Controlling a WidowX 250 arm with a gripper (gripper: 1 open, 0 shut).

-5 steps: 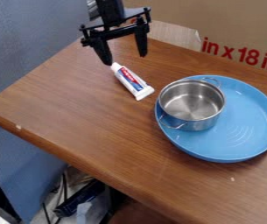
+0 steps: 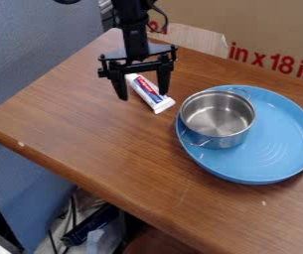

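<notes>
My black gripper hangs over the back half of the wooden table, its two fingers apart, just above a white toothpaste tube with red and blue print, whose far end it partly hides. To the right, a steel pot sits on a blue plate.
The wooden table has clear room at the left and front. A cardboard box stands behind it. A blue-grey partition is at the left, and cluttered items lie below the table's front-left edge.
My gripper has come lower and toward the camera, now covering part of the tube. The tube, pot and plate look unmoved.
</notes>
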